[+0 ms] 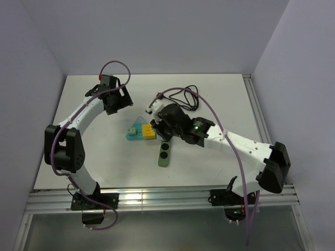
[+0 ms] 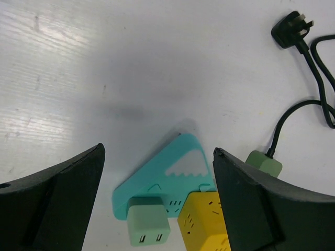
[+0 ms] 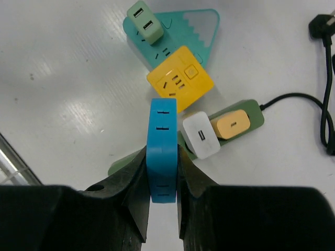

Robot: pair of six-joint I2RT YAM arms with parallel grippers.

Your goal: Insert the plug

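Observation:
In the right wrist view, my right gripper is shut on a slotted blue block (image 3: 162, 133), held above the green power strip (image 3: 248, 115). The strip carries a white plug block (image 3: 200, 135) and a small orange one (image 3: 233, 124). Beside it lies a teal board (image 3: 196, 34) with a pale green plug (image 3: 145, 22) and a yellow socket block (image 3: 180, 78). From above, the right gripper (image 1: 155, 119) covers the strip's upper part. My left gripper is open and empty, up and left of the board. Whether the blue block touches the yellow one is hidden.
A black cable (image 1: 191, 99) lies coiled behind the strip, its black three-pin plug (image 2: 290, 29) on the table. The left side of the white table (image 1: 99, 151) is clear, as is its right rear. A metal rail (image 1: 162, 194) runs along the front edge.

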